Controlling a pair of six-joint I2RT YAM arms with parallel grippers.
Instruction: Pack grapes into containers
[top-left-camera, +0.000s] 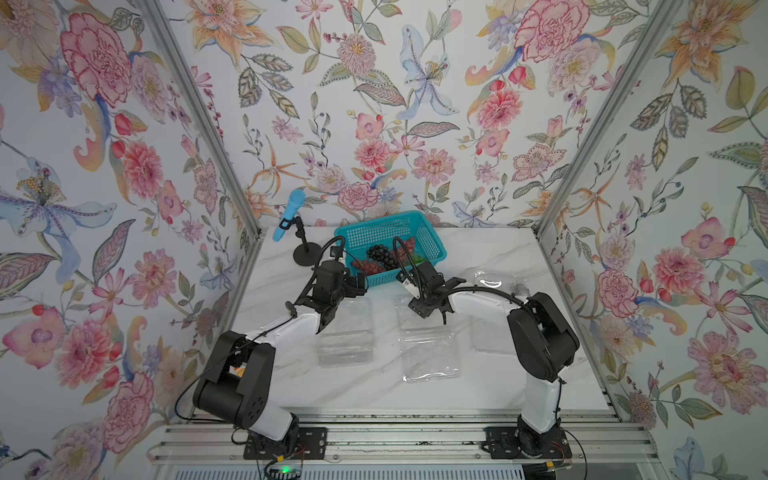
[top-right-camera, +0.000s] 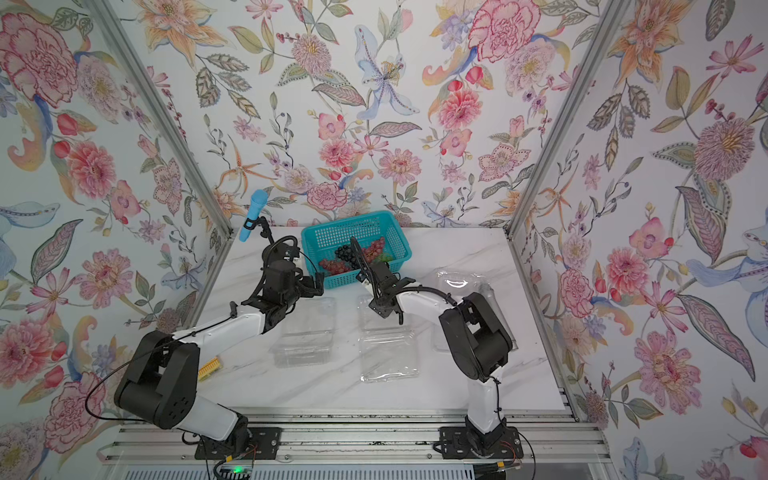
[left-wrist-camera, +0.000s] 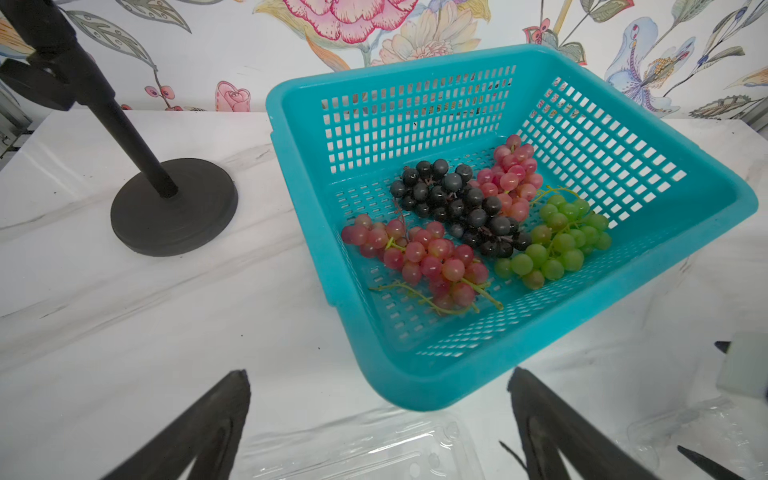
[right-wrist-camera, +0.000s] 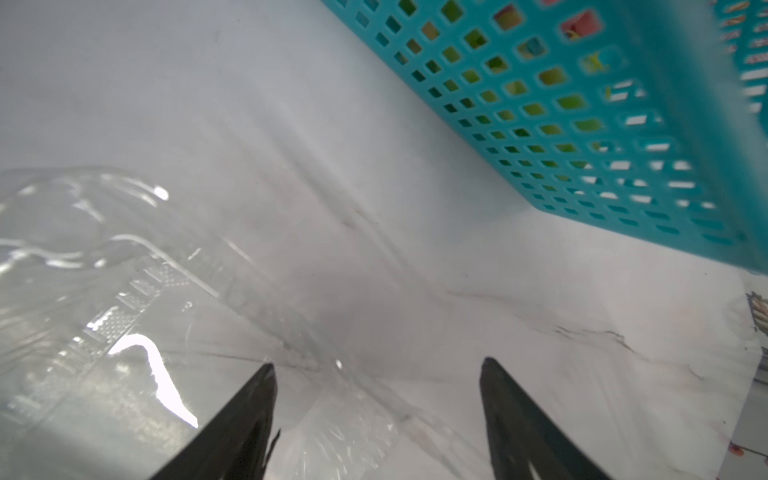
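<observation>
A teal basket (left-wrist-camera: 320, 232) holds all the grapes in view: a black bunch (left-wrist-camera: 456, 200), red grapes (left-wrist-camera: 424, 256) at its near left, more red grapes (left-wrist-camera: 516, 180) behind, and a green bunch (left-wrist-camera: 564, 236) at the right. Clear empty-looking containers lie on the table: one at left (top-left-camera: 345, 328), one in the middle (top-left-camera: 430, 357), one at right (top-right-camera: 461, 278). My left gripper is open just in front of the basket, nothing between its fingers. The right gripper has its fingers apart over the middle container's edge (right-wrist-camera: 320, 352), empty, beside the basket's near wall.
A black stand (left-wrist-camera: 174, 204) with a blue object (top-left-camera: 289, 214) clipped on rises left of the basket. A yellow item (top-right-camera: 209, 367) lies near the left arm's base. Bare table (top-left-camera: 512, 384) shows at the front right.
</observation>
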